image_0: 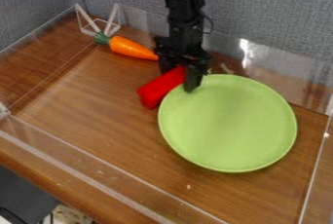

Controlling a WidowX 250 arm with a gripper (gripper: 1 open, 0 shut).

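My black gripper (182,72) hangs from the top centre, low at the upper-left edge of a large light green plate (229,126). It is shut on a red cylinder-like object (158,91), which lies slanted just left of the plate, its upper end hidden by the fingers.
An orange toy carrot (130,47) with a green top lies left of the gripper, beside a white wire rack (116,21) at the back. Grey walls and a clear strip border the wooden surface. The front left of the wood (97,121) is clear.
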